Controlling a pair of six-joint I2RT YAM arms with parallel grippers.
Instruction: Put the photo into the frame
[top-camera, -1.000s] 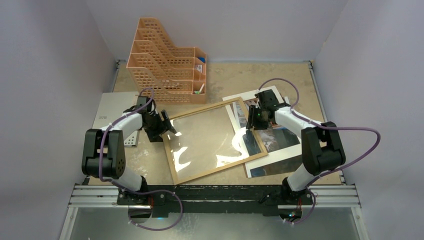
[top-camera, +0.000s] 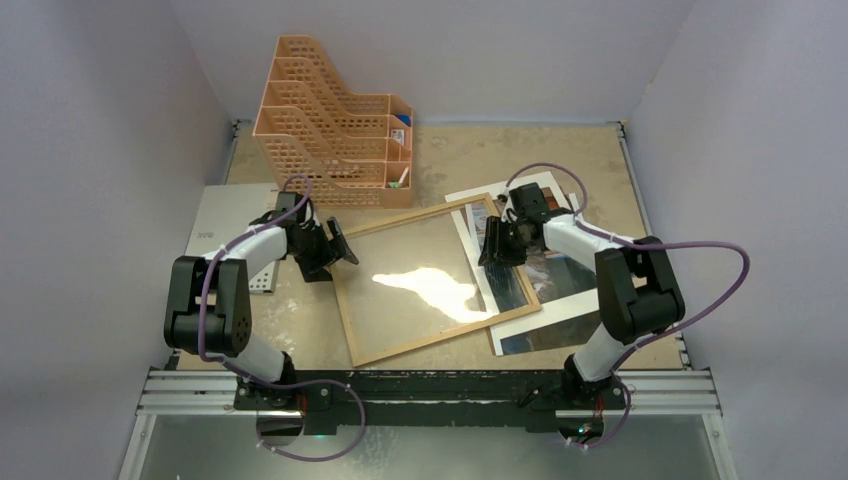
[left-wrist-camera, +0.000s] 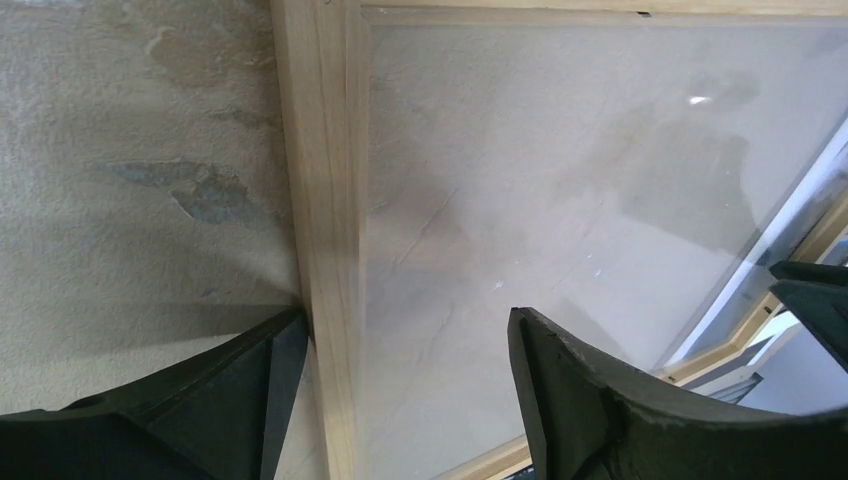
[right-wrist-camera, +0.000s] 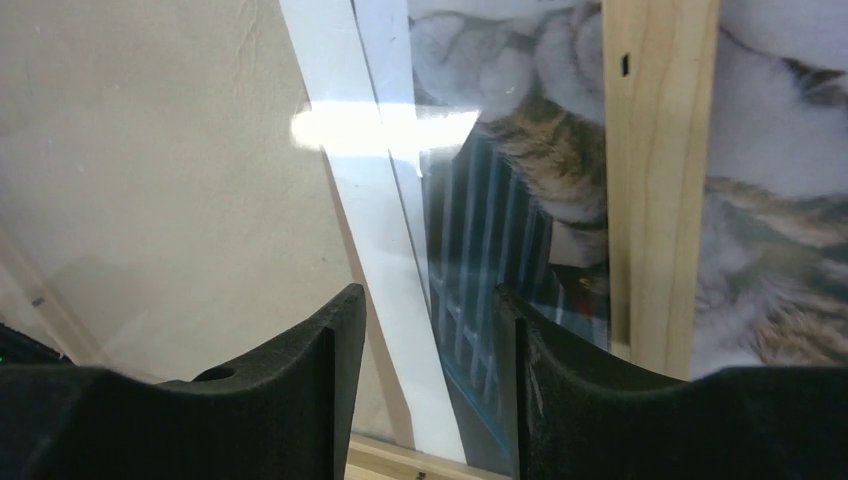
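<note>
A wooden frame (top-camera: 395, 350) with a clear pane lies on the table, its right part overlapping a pile of photos (top-camera: 555, 330). My left gripper is open at the frame's left strip (left-wrist-camera: 320, 200), fingers either side of it or just above. My right gripper stands part open over the pane's right end, where a white margin (right-wrist-camera: 385, 250) and a dark photo (right-wrist-camera: 480, 230) show under the clear sheet, left of the frame's right strip (right-wrist-camera: 655, 200). I cannot tell that it holds anything.
A peach plastic organizer (top-camera: 330, 150) stands at the back left, a white board (top-camera: 215, 210) lies at the left under the arm, and bare table (top-camera: 470, 150) is free at the back middle. Walls enclose both sides.
My right gripper has moved slightly left and toward the table's front. The frame has shifted slightly to the right. The left arm has barely moved.
</note>
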